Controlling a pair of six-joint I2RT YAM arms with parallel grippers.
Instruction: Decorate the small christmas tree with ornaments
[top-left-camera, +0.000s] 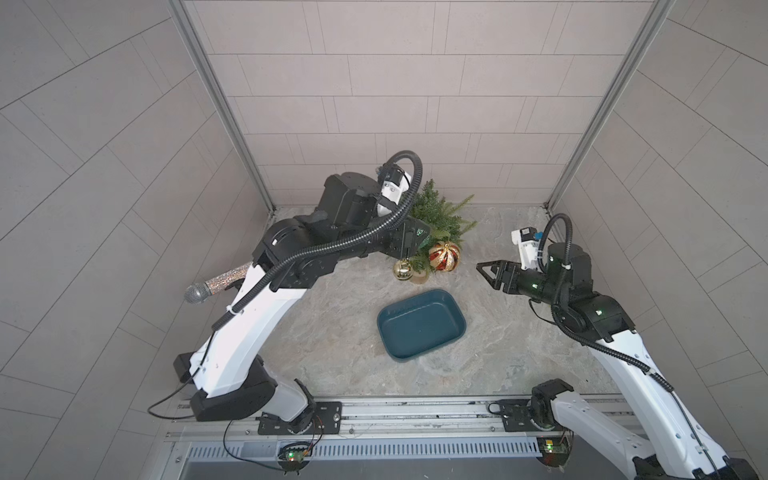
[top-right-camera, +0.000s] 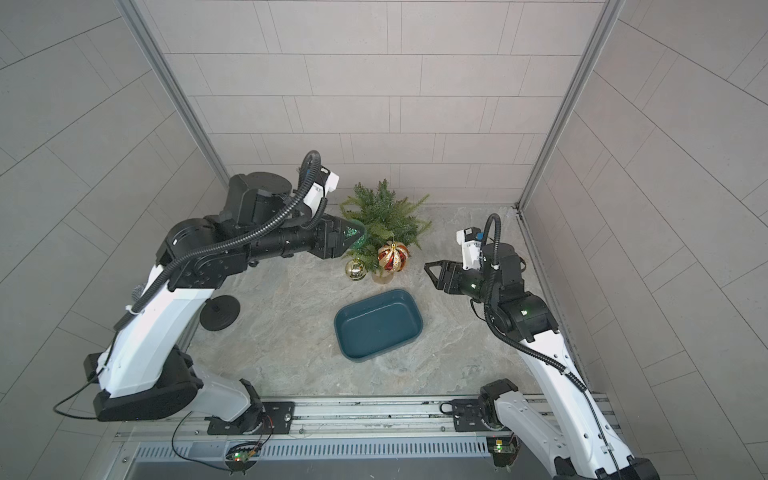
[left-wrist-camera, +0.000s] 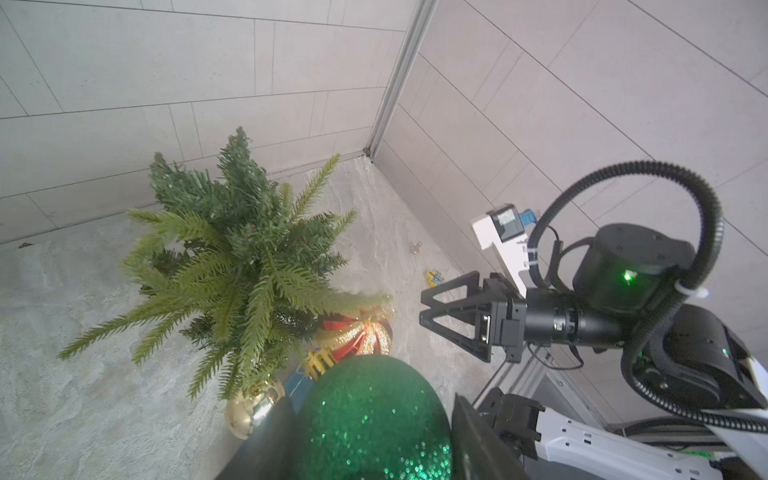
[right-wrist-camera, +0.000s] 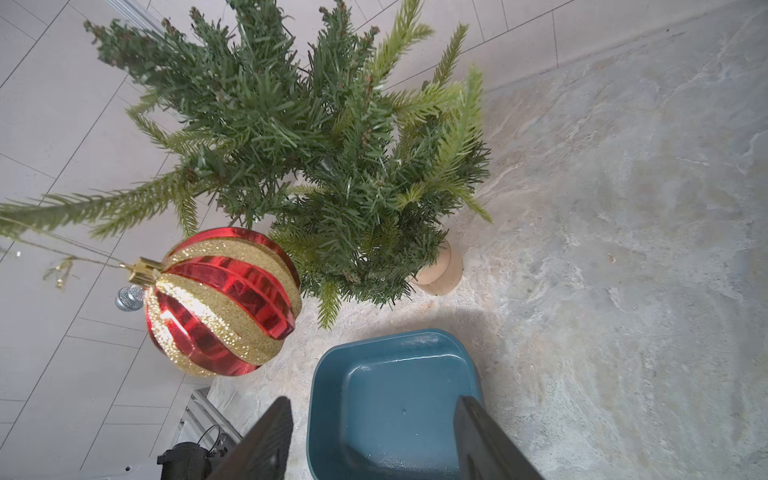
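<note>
The small green tree (top-right-camera: 385, 212) stands near the back wall on a wooden base (right-wrist-camera: 441, 270). A red and gold striped ball (right-wrist-camera: 224, 302) hangs from a front branch, and a gold ball (top-right-camera: 356, 269) hangs low at the tree's left front. My left gripper (top-right-camera: 357, 236) is shut on a glittery green ball (left-wrist-camera: 374, 420), held close beside the tree's left side. Right of the tree, well apart from it, my right gripper is open with nothing between its fingers.
An empty dark teal tray (top-right-camera: 378, 324) lies in front of the tree. At the far left, a glittery microphone (top-left-camera: 228, 280) is partly hidden by the left arm. Bare tabletop (top-right-camera: 460, 340) surrounds the tray's right side.
</note>
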